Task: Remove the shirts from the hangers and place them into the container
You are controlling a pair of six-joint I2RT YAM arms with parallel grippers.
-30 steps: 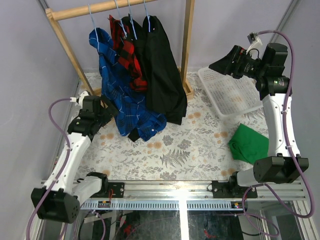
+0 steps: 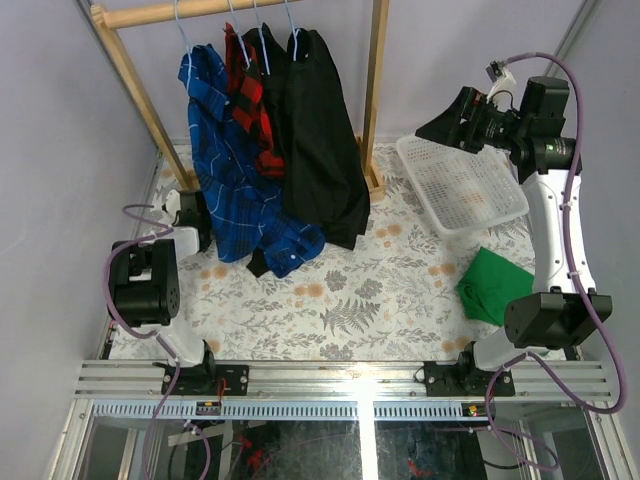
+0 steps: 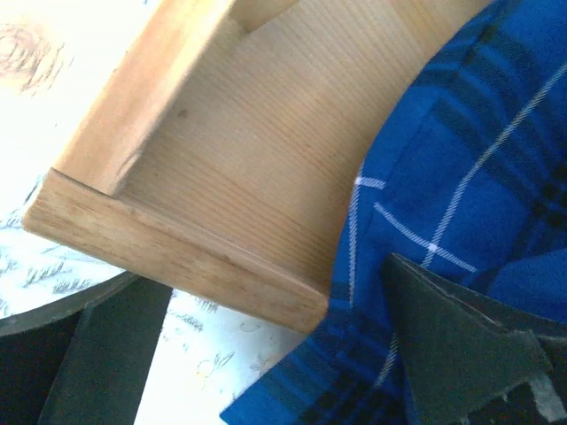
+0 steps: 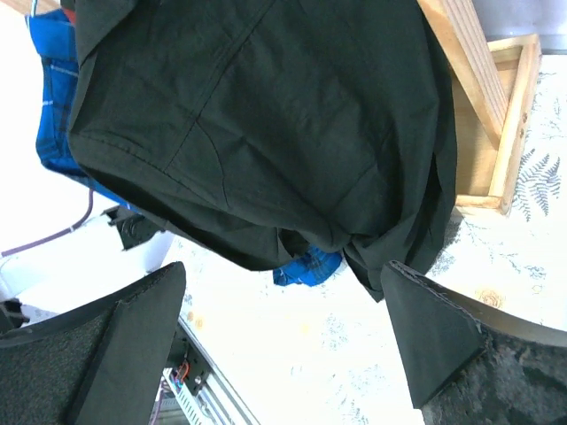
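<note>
A blue plaid shirt (image 2: 225,170) hangs at the left of the rack (image 2: 150,120), beside a red plaid shirt (image 2: 255,130) and black garments (image 2: 320,140). My left gripper (image 2: 190,215) is low by the rack's left foot; in the left wrist view its open fingers straddle the blue cloth's edge and the wooden foot (image 3: 177,248). My right gripper (image 2: 450,130) stands open above the white basket (image 2: 470,195); in the right wrist view black cloth fills much of the scene beyond its fingers.
A folded green cloth (image 2: 495,285) lies on the table's right side. The table's front middle is clear. The rack's right foot (image 4: 514,133) stands beside the black garments.
The left arm has folded and moved deeper toward the rack's left foot, getting lower. The blue shirt has shifted slightly left. The right arm has barely moved.
</note>
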